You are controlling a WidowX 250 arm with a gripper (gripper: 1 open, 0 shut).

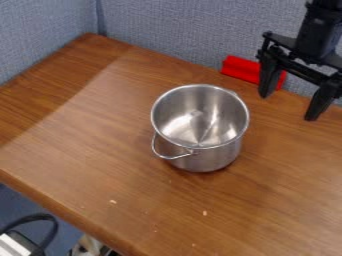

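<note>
A steel pot point(201, 130) with a wire handle stands on the wooden table point(94, 150), near the middle of the view. My black gripper point(293, 92) hangs at the upper right, beside and above the pot's right, its fingers spread open with nothing visible between them. A red block point(241, 68) lies at the back by the grey wall, behind the gripper, partly hidden by it.
Grey padded walls border the table at back and left. The table's left, front and right are clear. A black cable and a white fitting sit off the table at the lower left.
</note>
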